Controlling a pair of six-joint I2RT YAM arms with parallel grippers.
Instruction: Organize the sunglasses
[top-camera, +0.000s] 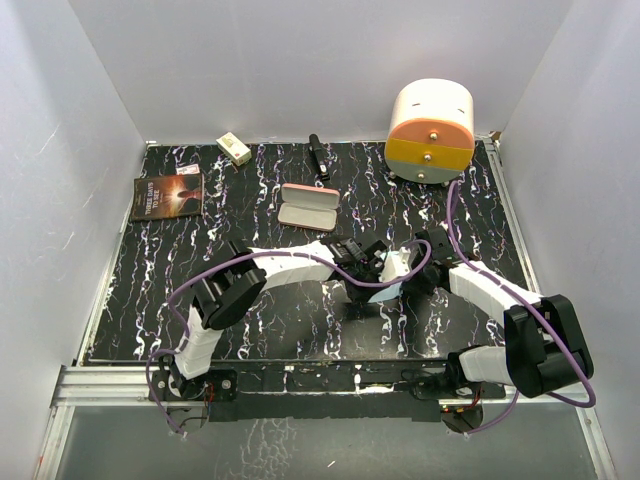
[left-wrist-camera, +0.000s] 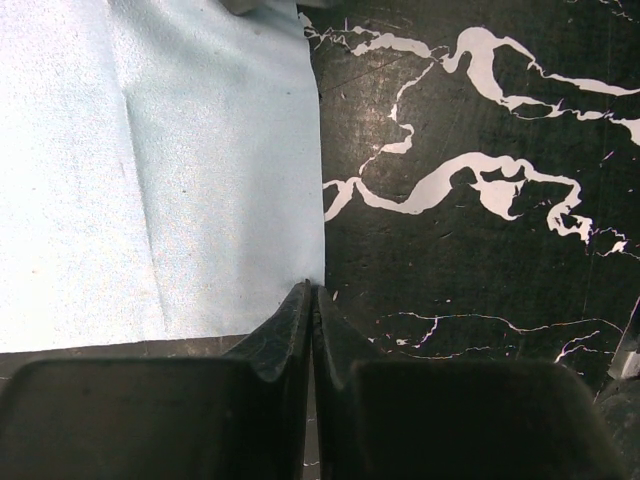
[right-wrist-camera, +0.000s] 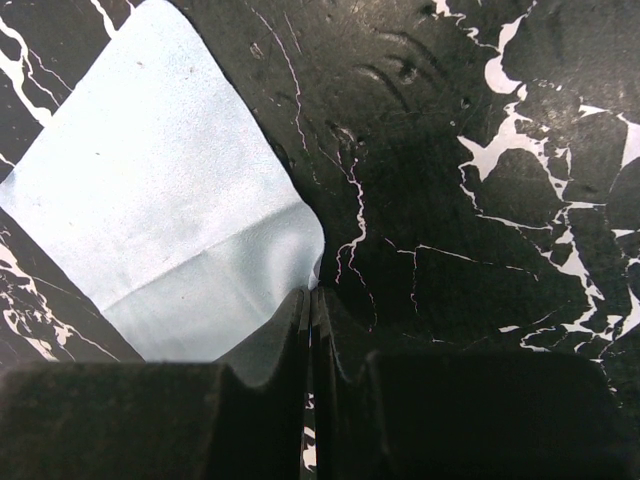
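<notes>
A light blue cloth (top-camera: 386, 293) lies on the dark marbled table between my two grippers, partly covered by them in the top view. In the left wrist view, a corner of the cloth (left-wrist-camera: 225, 190) meets the tips of my shut left gripper; whether any cloth is between them is hard to tell. My right gripper is shut on an edge of the cloth (right-wrist-camera: 190, 170), which puckers at its fingertips. A crease crosses the cloth. An open glasses case (top-camera: 308, 207) sits behind the arms. No sunglasses are clearly visible.
A rounded cabinet with coloured drawers (top-camera: 430, 130) stands at the back right. Along the back lie a dark slim object (top-camera: 318, 157) and a small pale box (top-camera: 234, 149). A book (top-camera: 167, 197) is at the left. Bare table surrounds the case.
</notes>
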